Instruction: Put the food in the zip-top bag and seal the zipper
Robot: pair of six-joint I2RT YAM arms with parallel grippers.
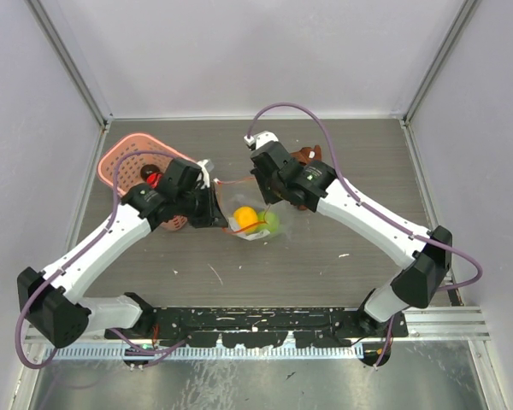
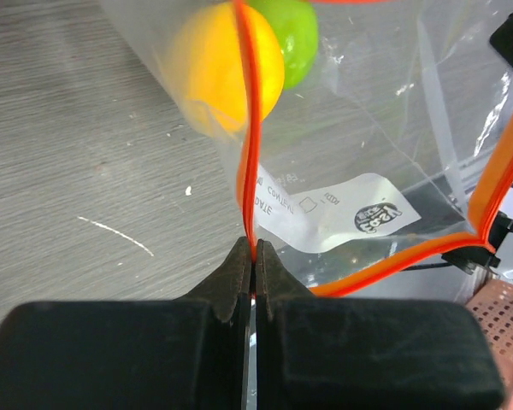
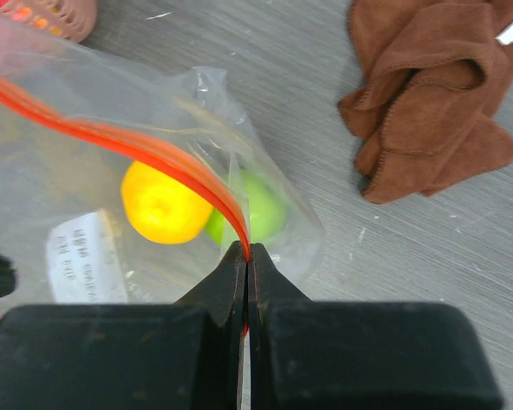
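Note:
A clear zip bag (image 1: 235, 195) with an orange zipper strip is spread between my two grippers, its mouth open. Inside it lie a yellow-orange fruit (image 3: 164, 203) and a green one (image 3: 261, 207), side by side. The left gripper is shut on the bag's orange edge at one side of the mouth. On the opposite side, my right gripper is shut with the orange strip pinched at its fingertips. A white printed label (image 2: 350, 211) shows on the bag's wall.
A pink basket (image 1: 111, 160) holding a dark item and a red item (image 1: 154, 179) stands at the back left. A brown cloth (image 3: 427, 94) lies behind and beside the right arm. The table's front middle is clear.

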